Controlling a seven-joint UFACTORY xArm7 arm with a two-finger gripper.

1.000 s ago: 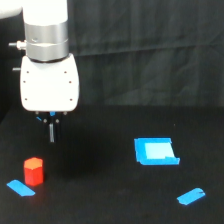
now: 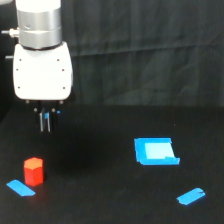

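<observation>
A red block with an angular outline (image 2: 34, 171) stands on the dark table at the left front. Above it and a little to its right hangs my gripper (image 2: 45, 121), pointing down from the white arm and clear of the block. Its dark fingers are small against the black background, so how far apart they stand is unclear. No object shows at the fingertips.
A white square framed in blue tape (image 2: 158, 151) lies at right of centre. Blue tape strips lie beside the red block (image 2: 20, 188) and at the right front (image 2: 191, 196). The middle of the table is clear.
The arm and gripper have shifted a little to the left and up in view. The red block, the white square and the tape strips lie where they were.
</observation>
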